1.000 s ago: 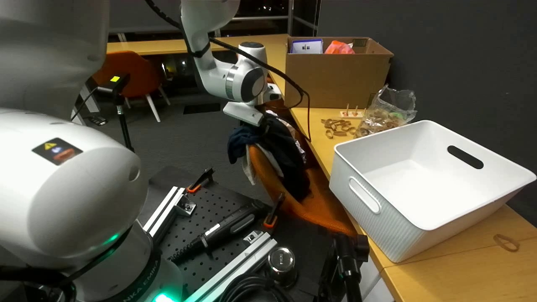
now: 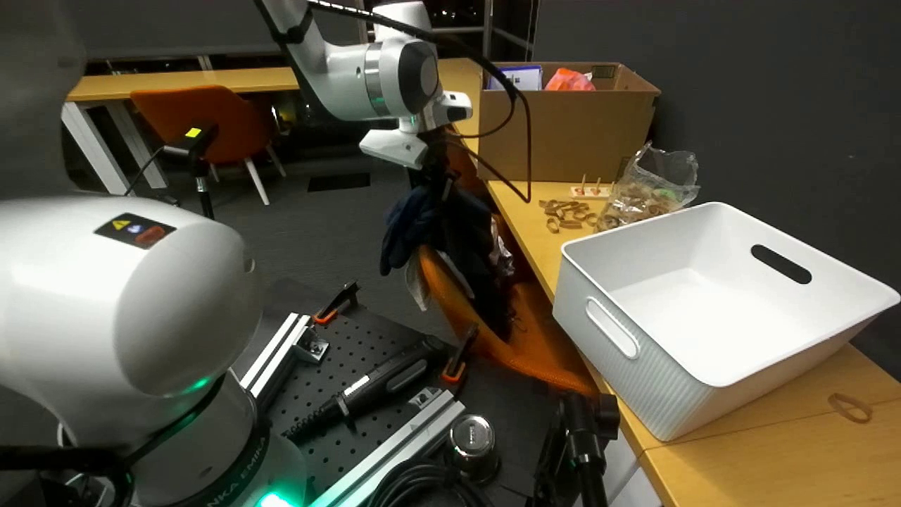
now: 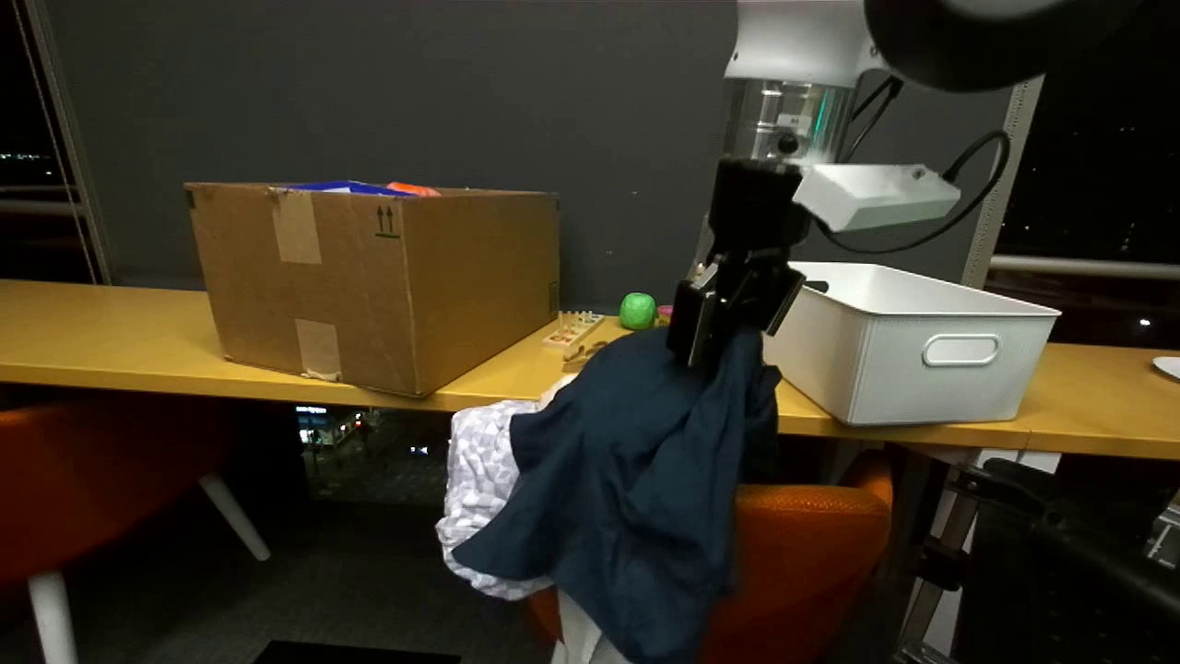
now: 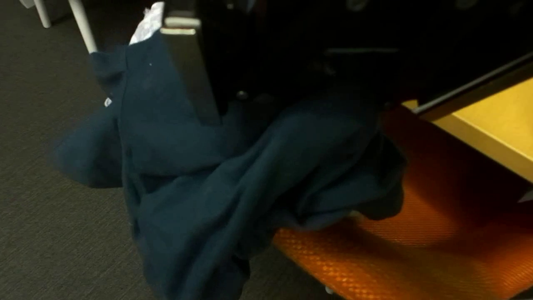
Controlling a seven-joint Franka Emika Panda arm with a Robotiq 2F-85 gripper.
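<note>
A dark blue cloth garment [image 3: 631,476] drapes over the back of an orange chair [image 3: 808,542]. My gripper [image 3: 713,345] points down at the garment's top in exterior view 2, shut on a gathered fold of it. In exterior view 1 the garment [image 2: 460,228] is drawn up in a peak beneath the wrist. The wrist view has the garment [image 4: 200,200] hanging in folds below the dark fingers [image 4: 192,75]; the exact grip is lost in shadow. A white patterned cloth [image 3: 483,459] hangs beside it on the chair.
A white bin [image 2: 760,355], empty inside, stands on the yellow table [image 2: 785,456]. Behind it are a cardboard box [image 2: 566,127], a clear bag [image 2: 650,190] and loose brown rings [image 2: 567,213]. The table edge runs close beside the chair.
The arm's wrist has moved up and slightly left in exterior view 1. The garment's top has been pulled upward with the gripper, and its lower part hangs more stretched.
</note>
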